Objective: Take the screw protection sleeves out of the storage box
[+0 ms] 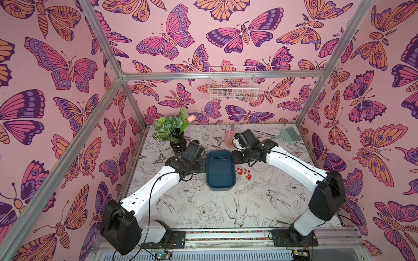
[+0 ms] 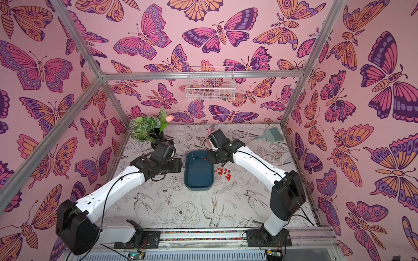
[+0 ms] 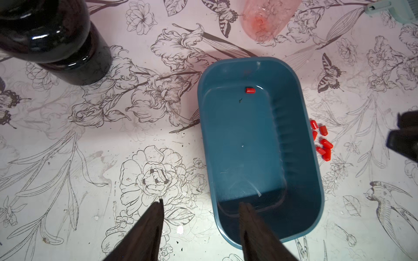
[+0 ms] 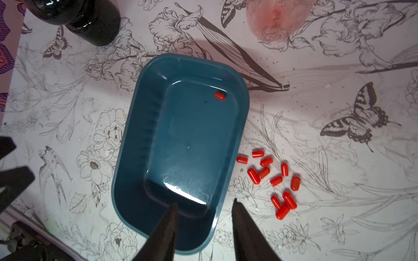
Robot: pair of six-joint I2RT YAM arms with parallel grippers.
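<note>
The storage box is a deep blue open tray point(image 3: 260, 169) in the middle of the table. One red sleeve point(image 4: 219, 95) lies on its floor near the far right corner. Outside the box, just beyond its right wall, several red sleeves point(image 4: 263, 172) are scattered on the table. My left gripper stands open off the box's left side, nothing between its fingers. Over the right side of the box hangs my right gripper, its fingers parted and empty. In the top left view both grippers' fingertips are hard to make out.
Behind the box stand a black vase with a plant point(image 1: 177, 141) on the left and a pink translucent bottle point(image 1: 229, 138). A pale green dustpan-like object point(image 1: 289, 135) lies at the back right. The front of the table is clear.
</note>
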